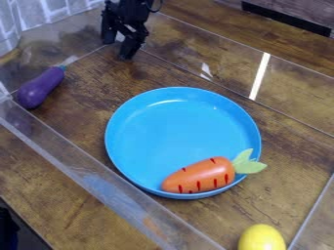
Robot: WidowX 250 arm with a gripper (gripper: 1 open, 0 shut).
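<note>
The black gripper (pixel 124 35) is at the top of the camera view, low over the back left of the wooden table and standing open; nothing clear shows between its dark fingers. A purple eggplant (pixel 39 88) lies at the left. A blue plate (pixel 170 132) sits in the middle with an orange toy carrot (pixel 198 176) on its lower right part, the green leaves reaching the rim. A yellow lemon (pixel 261 237) lies at the bottom right.
Clear low walls or strips edge the work area at the left, bottom and right. The table (pixel 196 49) is bare between the gripper and the plate and to the upper right.
</note>
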